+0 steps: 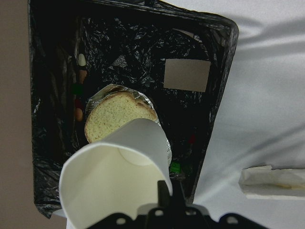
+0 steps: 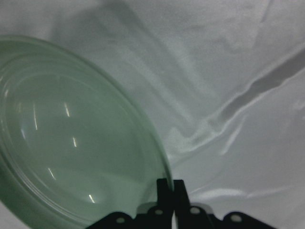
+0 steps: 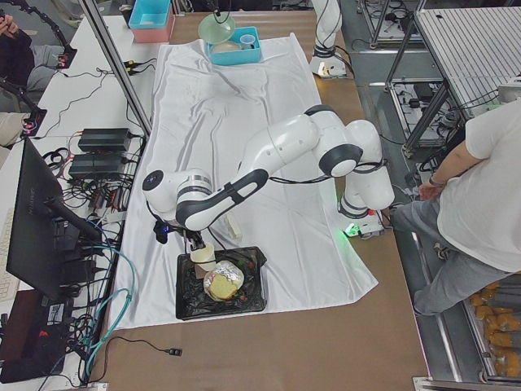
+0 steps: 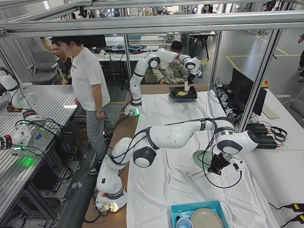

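A white paper cup (image 1: pixel 102 176) hangs over the black bag-lined tray (image 3: pixel 187 301), with my left gripper shut on its rim. In the tray lie a bread slice (image 1: pixel 114 112) on foil and a cardboard piece (image 1: pixel 186 74). My right gripper is shut on the rim of a green plate (image 2: pixel 76 129), near the blue bin (image 4: pixel 199 206).
A crumpled paper strip (image 1: pixel 269 183) lies on the white cloth beside the tray. The blue bin holds a beige plate and a blue cup. A person (image 3: pixel 472 195) stands at the right side of the table. Much of the cloth is bare.
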